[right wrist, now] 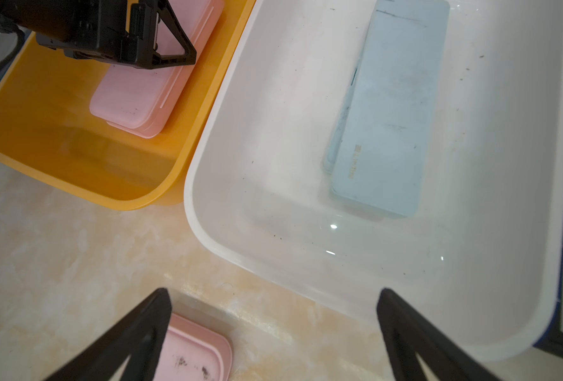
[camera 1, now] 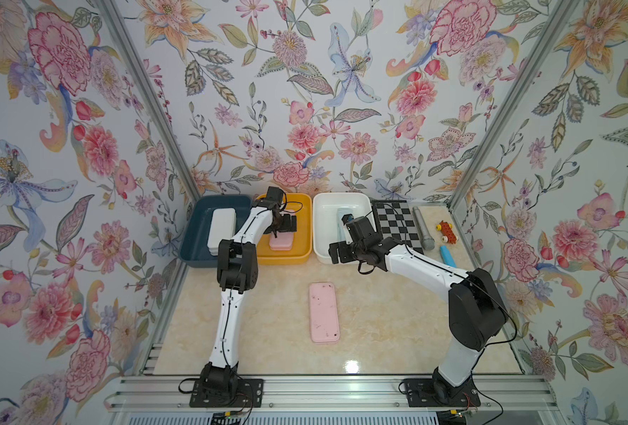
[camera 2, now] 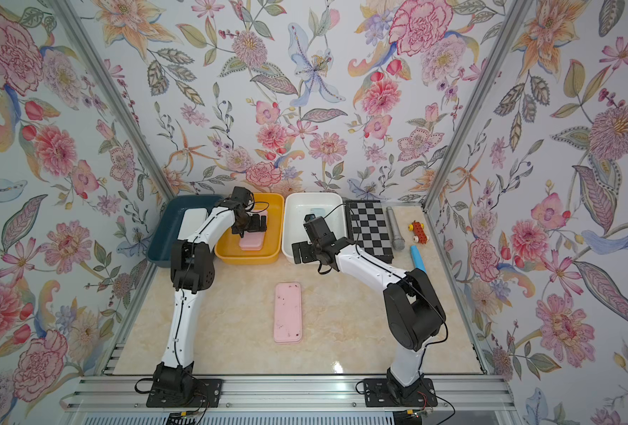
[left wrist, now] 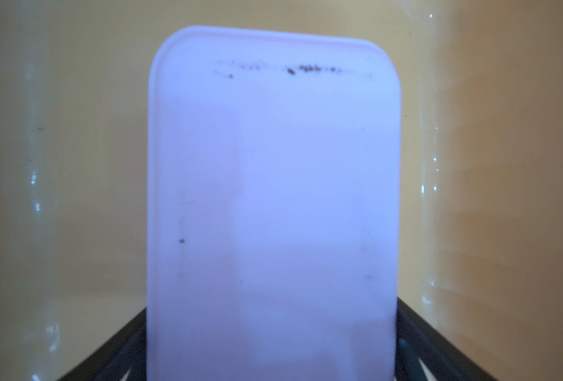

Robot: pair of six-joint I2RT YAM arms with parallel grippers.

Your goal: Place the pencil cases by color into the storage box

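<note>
A pink pencil case point(camera 1: 280, 243) is inside the orange box point(camera 1: 303, 255), with another pink layer showing under its edge in the right wrist view. Over the case sits my left gripper point(camera 1: 283, 224); in the left wrist view its fingers point(left wrist: 119, 349) flank the case point(left wrist: 275, 190) closely, their tips hidden, so their grip cannot be told. Another pink case point(camera 1: 323, 312) lies on the table. The white box point(right wrist: 230, 250) holds light-blue cases point(right wrist: 389, 114), one overlapping another. Above that box's front rim, my right gripper stands open and empty.
In the dark blue box point(camera 1: 193, 251) at left lies a white case point(camera 1: 221, 230). A checkered board point(camera 1: 396, 219), a grey cylinder point(camera 1: 423, 230), a red-orange toy point(camera 1: 446, 231) and a blue item point(camera 1: 447, 255) stand to the right. The front table is mostly clear.
</note>
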